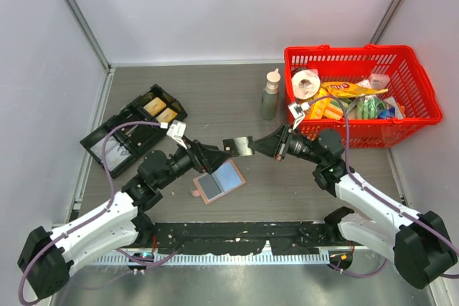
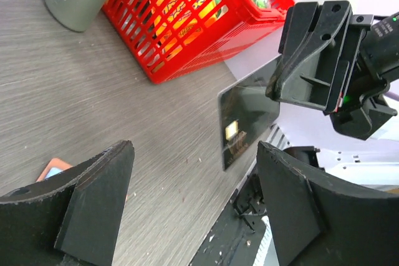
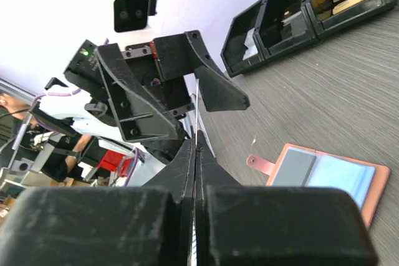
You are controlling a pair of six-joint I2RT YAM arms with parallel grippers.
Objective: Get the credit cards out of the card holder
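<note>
A thin black card (image 1: pixel 239 146) with a small gold chip is gripped at one end by my right gripper (image 1: pixel 258 146), its fingers closed on it. The left wrist view shows the card (image 2: pixel 248 111) in the air, pointing toward my left gripper. That left gripper stands open around the card's free end, and from the right wrist view its fingers (image 3: pixel 223 96) are on either side of the card, seen edge-on; contact cannot be made out. Open on the table below lies the card holder (image 1: pixel 219 180), pinkish-brown with a grey and a blue panel.
A black compartment tray (image 1: pixel 134 130) with yellow items is at the left. The green pump bottle (image 1: pixel 270 96) stands at the back, beside a full red basket (image 1: pixel 362 132). Bare table surrounds the holder.
</note>
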